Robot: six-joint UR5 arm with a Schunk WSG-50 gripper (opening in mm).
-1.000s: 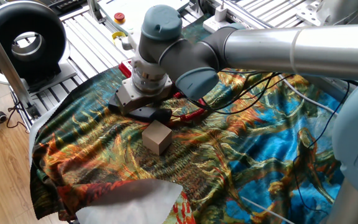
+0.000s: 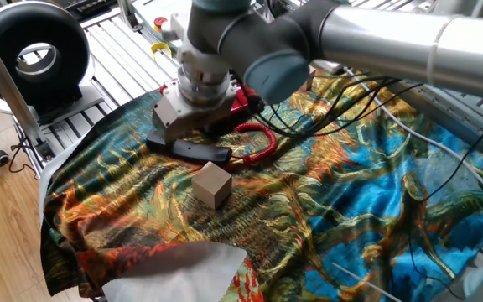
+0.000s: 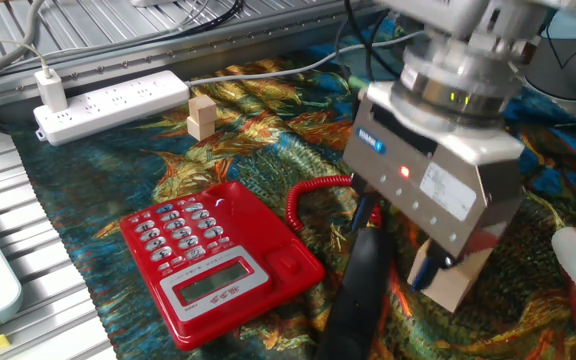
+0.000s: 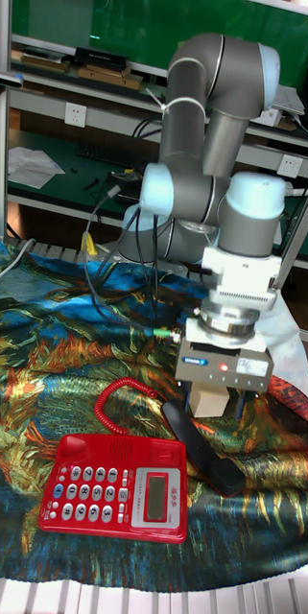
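Note:
A red desk phone (image 3: 223, 260) with buttons and a small screen lies on the patterned cloth. Its black handset (image 3: 356, 300) is off the base, lying alongside it, joined by a coiled red cord (image 3: 313, 190). Over the handset's far end, my gripper (image 3: 395, 242) points down and stands open, fingers wide apart. In exterior view 3 the gripper (image 4: 213, 405) shows a clear gap between its fingers, with a wooden block (image 4: 207, 399) behind. Exterior view 1 hides the fingertips behind the gripper body; the handset (image 2: 189, 151) shows beneath. Whether the fingers touch the handset, I cannot tell.
The wooden block (image 2: 212, 185) sits on the cloth close to the handset. Small blocks (image 3: 201, 118) stand near a white power strip (image 3: 113, 105). Dark cables (image 2: 342, 109) hang by the arm. Cloth right of the block is mostly free.
My gripper has risen and changed its tilt above the handset, and the arm's links have shifted. More of the red phone and cord shows. The handset and block look unmoved.

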